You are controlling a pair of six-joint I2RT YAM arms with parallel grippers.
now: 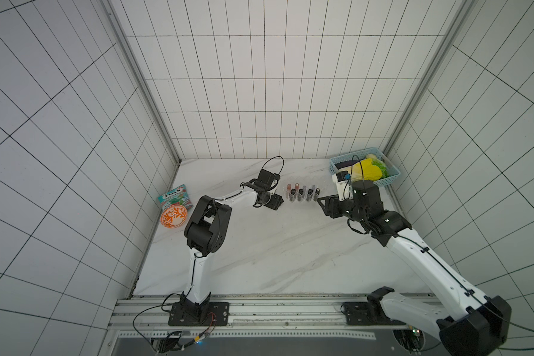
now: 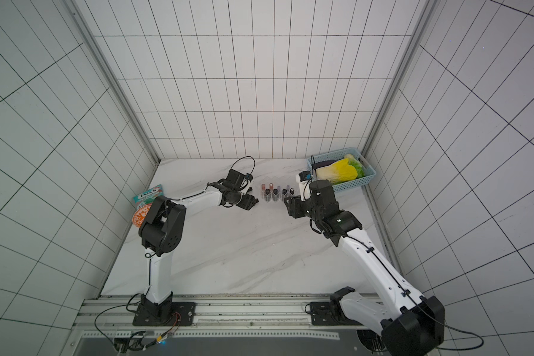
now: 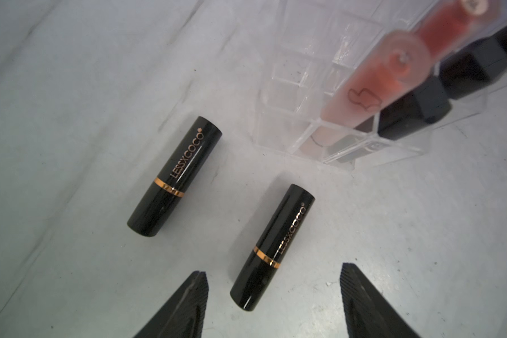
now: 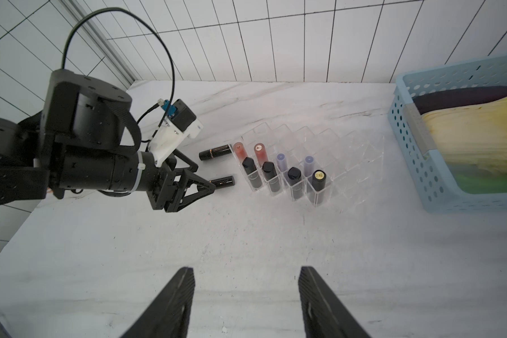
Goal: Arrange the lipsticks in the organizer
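The clear organizer holds several upright lipsticks and tubes, including a red tube, lilac ones and black-capped ones. Left of it two black lipsticks with gold bands lie on the table, one farther left, the other nearer my left gripper. That gripper stands open over the nearer lipstick, its fingers apart on either side with nothing gripped. My right gripper is open and empty, raised at the front right of the organizer, looking across at it and the left arm.
A blue basket with vegetables stands at the back right, beside the organizer. An orange round item and a teal packet lie at the table's left edge. The front middle of the table is clear.
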